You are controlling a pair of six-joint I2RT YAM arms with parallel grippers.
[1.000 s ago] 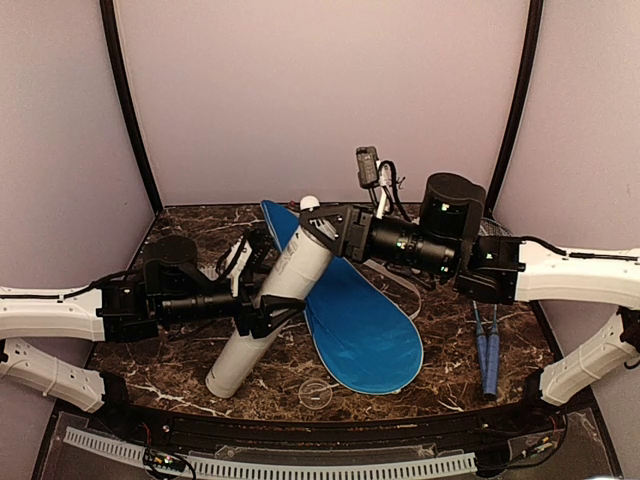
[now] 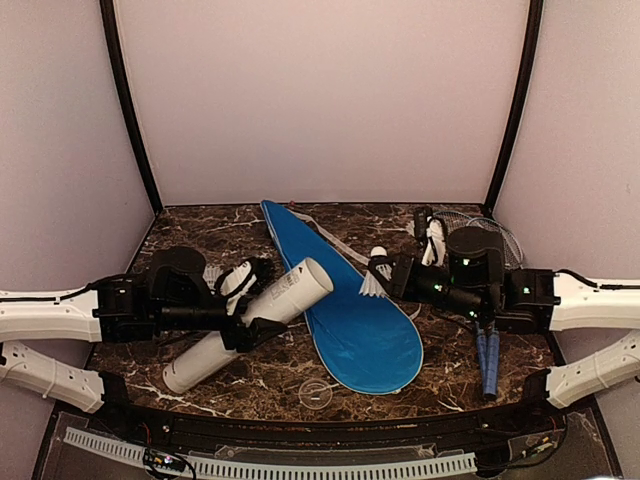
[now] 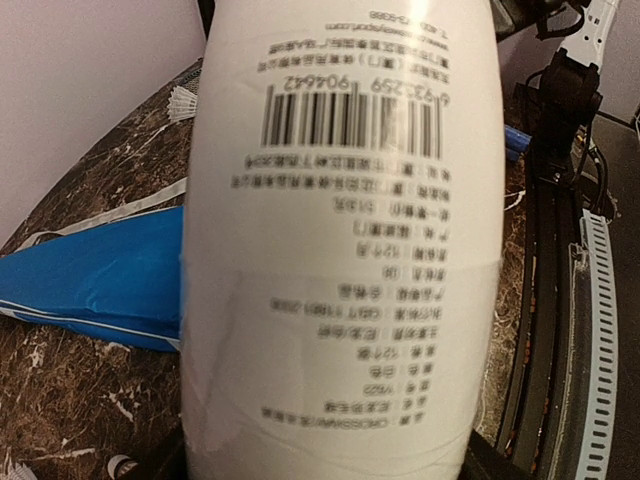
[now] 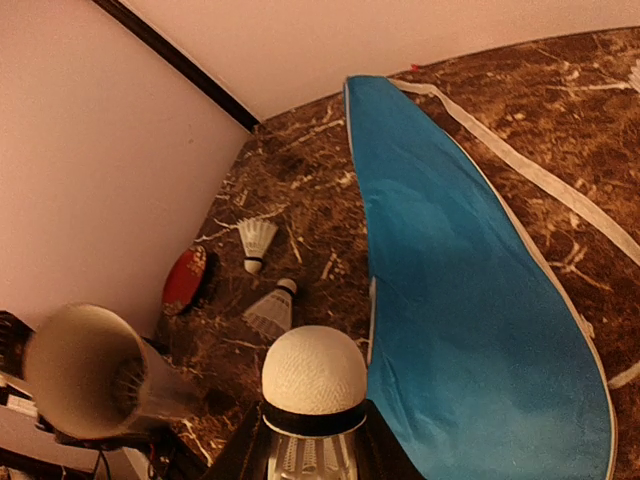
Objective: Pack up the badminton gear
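Note:
A white shuttlecock tube lies slanted in my left gripper, filling the left wrist view with its printed label; whether the fingers close firmly on it is hard to tell. Its open mouth faces right. My right gripper is shut on a shuttlecock, cork up, right of the mouth, above the blue racket bag. Two more shuttlecocks lie left of the bag in the right wrist view. Rackets with blue handles lie at the right.
A clear round lid lies at the front beside the bag. A red round object is at the left. The front rail bounds the table.
My right gripper has moved down and right, away from the tube's mouth, with a shuttlecock. The tube has tilted flatter, its lower end moving left.

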